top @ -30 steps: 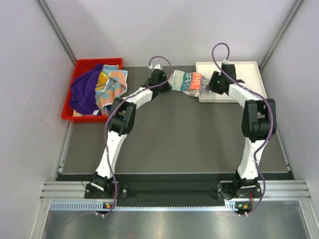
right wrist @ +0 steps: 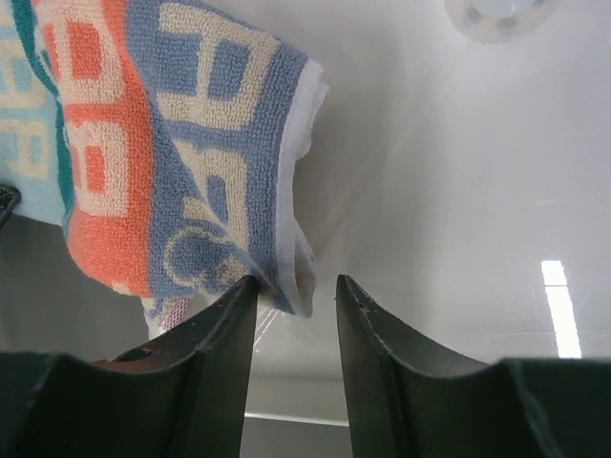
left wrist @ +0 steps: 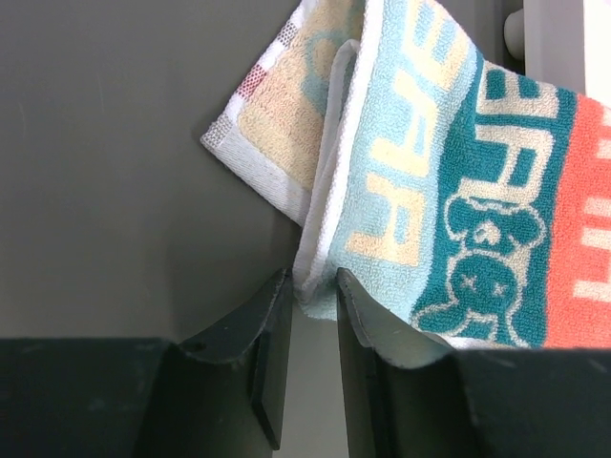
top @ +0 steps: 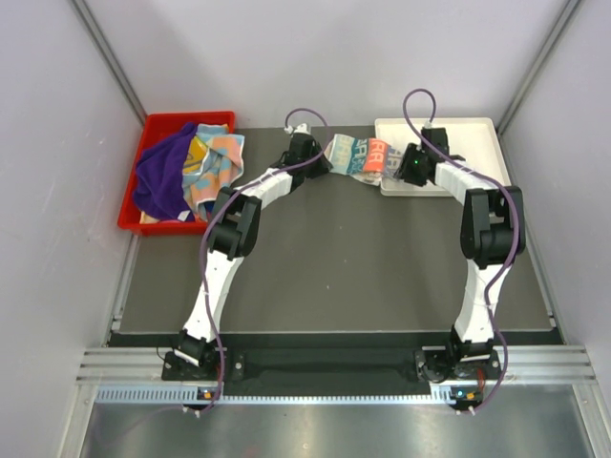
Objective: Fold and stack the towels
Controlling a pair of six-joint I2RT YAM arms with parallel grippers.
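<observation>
A towel with teal, light blue, orange and tan bands (top: pixel 360 157) lies between my grippers, its right end over the white tray (top: pixel 477 153). In the left wrist view my left gripper is partly open, its fingertips either side of the white folded corner of the towel (left wrist: pixel 382 219). In the right wrist view my right gripper is partly open at the towel's end, which droops over the tray floor between or just beside the fingertips.
A red bin (top: pixel 131 196) holding purple, yellow and striped towels (top: pixel 162 176) stands at the back left. The front half of the grey table (top: pixel 334 267) is clear.
My right gripper has shifted slightly toward the front of the table. The left arm and the towel look nearly unchanged.
</observation>
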